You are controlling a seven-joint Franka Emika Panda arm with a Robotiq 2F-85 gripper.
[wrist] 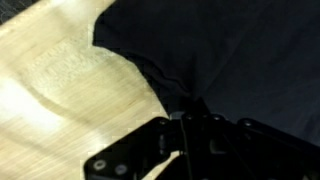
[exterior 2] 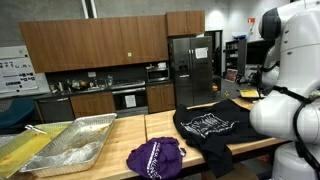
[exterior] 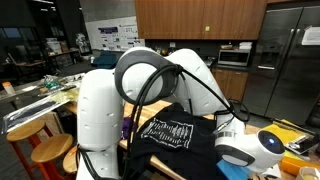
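Observation:
A black cloth with a pale printed patch point(exterior: 168, 132) is spread over the wooden table. It also shows in the second exterior view, where the black cloth point(exterior 2: 205, 125) reaches the table's right side. Close up in the wrist view, dark fabric point(wrist: 165, 40) fills most of the picture, one folded corner lying over bare wood. My gripper is shut on the cloth, and a ridge of fabric runs up to its fingertips. Both exterior views leave the fingertips hidden behind or under the arm.
A bunched purple cloth point(exterior 2: 157, 158) lies on the table, left of the black one. Farther left sits a foil tray point(exterior 2: 75, 140). Yellow items point(exterior: 283, 133) stand to the right of the arm, and stools point(exterior: 48, 150) are at the left. Bare wood point(exterior 2: 118, 140) shows between tray and cloth.

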